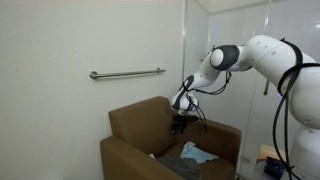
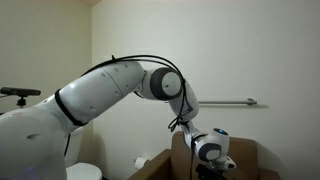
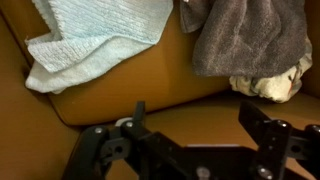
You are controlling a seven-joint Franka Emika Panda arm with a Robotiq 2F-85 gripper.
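Observation:
My gripper (image 1: 180, 126) hangs above the seat of a brown armchair (image 1: 140, 122), pointing down. In the wrist view its two fingers stand wide apart, open, with only brown upholstery between them. Ahead of the fingers lie a pale blue-white cloth (image 3: 95, 38) on the left and a dark grey cloth (image 3: 250, 38) on the right. A crumpled cream cloth (image 3: 276, 84) pokes out from under the grey one. None of the cloths touches the gripper. From the side, the light blue cloth (image 1: 198, 153) rests on the seat beside the grey cloth (image 1: 182, 166).
The chair's backrest and armrests rise around the seat. A metal rail (image 1: 128, 73) is fixed to the white wall behind. Part of a white toilet (image 2: 84, 171) shows at lower left in the second exterior view. Bare upholstery lies between gripper and cloths.

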